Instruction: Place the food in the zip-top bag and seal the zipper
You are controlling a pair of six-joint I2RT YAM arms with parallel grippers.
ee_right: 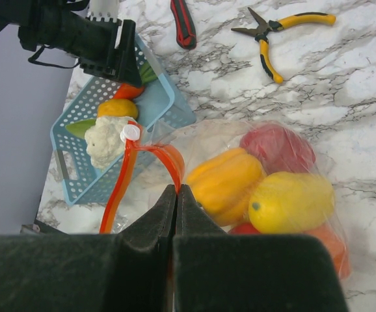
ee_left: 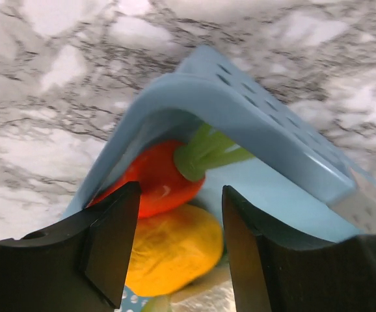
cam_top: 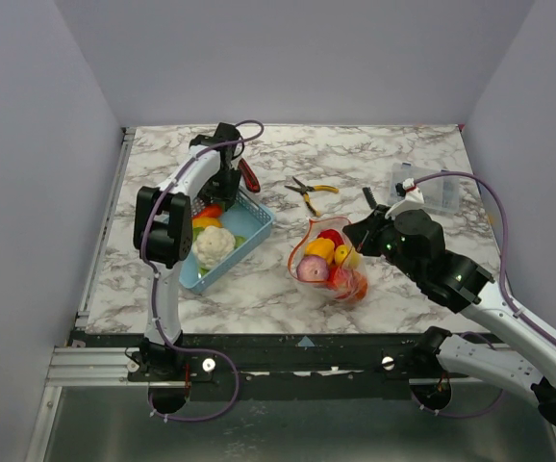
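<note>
My left gripper is over the far end of the blue basket (cam_top: pixel 257 241), its fingers part open and apart. Between and beyond them, a red vegetable with a green stem (ee_left: pixel 165 175) lies against the basket wall, a yellow one (ee_left: pixel 175 250) beside it. A white cauliflower (cam_top: pixel 213 245) sits lower in the basket. The clear zip bag (cam_top: pixel 302 289) stands open, holding a purple onion (cam_top: pixel 313 269) and several yellow and red foods. My right gripper is shut at the bag's orange zip edge (ee_right: pixel 165 155); the thin edge runs into its fingertips.
Yellow-handled pliers (cam_top: pixel 309 192) and a red-and-black tool (cam_top: pixel 249 175) lie behind the basket and bag. A clear plastic container (cam_top: pixel 438 188) stands at the back right. Bare marble lies between basket and bag.
</note>
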